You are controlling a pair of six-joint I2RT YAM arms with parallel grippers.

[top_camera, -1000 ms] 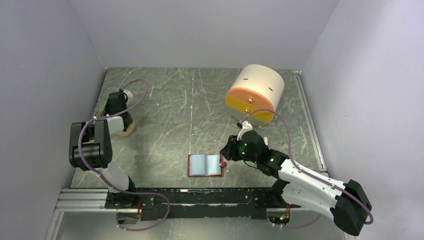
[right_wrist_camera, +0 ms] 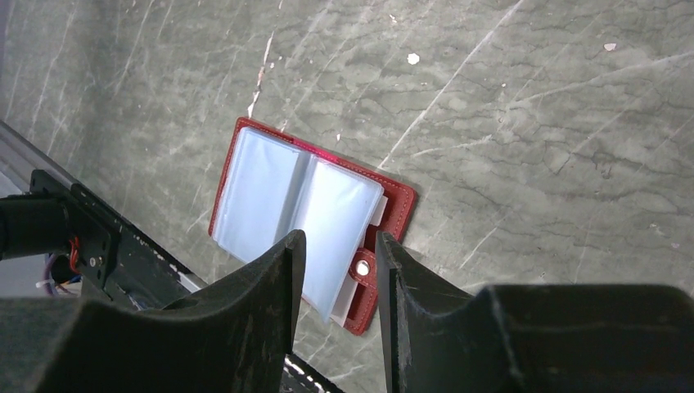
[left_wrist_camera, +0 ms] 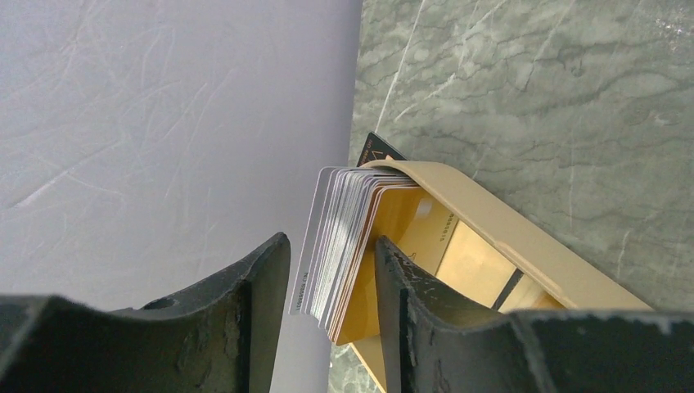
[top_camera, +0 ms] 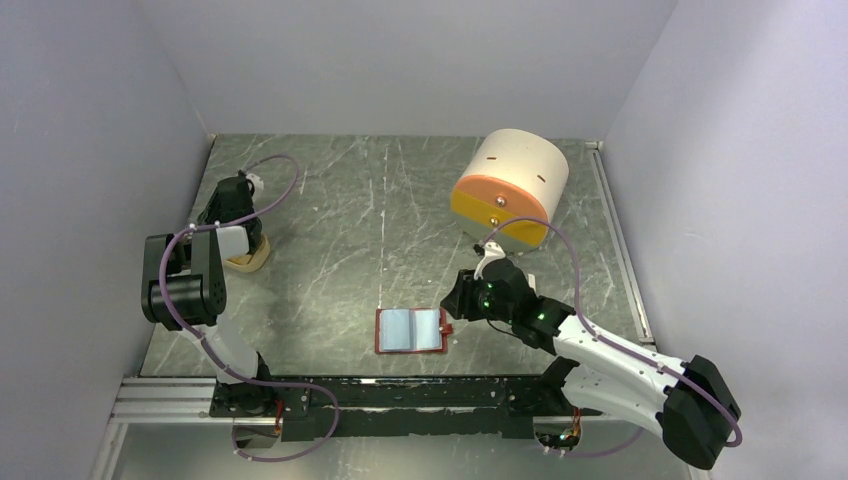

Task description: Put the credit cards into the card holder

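Note:
In the left wrist view a stack of cards (left_wrist_camera: 348,233) leans on edge against the end of a round beige container (left_wrist_camera: 524,237). The fingers of my left gripper stand apart, with the stack showing across the gap; whether either finger touches it is hard to tell. From above, the left arm covers most of this container. An open red card holder (top_camera: 411,330) with clear sleeves (right_wrist_camera: 266,192) lies flat near the table's front edge. My right gripper is open above the holder's clasp side, with nothing between its fingers.
A dark card (left_wrist_camera: 376,151) pokes out beyond the container's rim. At the back right stands a white, orange and yellow cabinet (top_camera: 515,185). The middle of the grey table (top_camera: 330,230) is clear. Walls rise close on the left and right.
The left arm has shifted very slightly at the container, its hand rising a little towards the back left. The right arm, card holder and cabinet look practically still.

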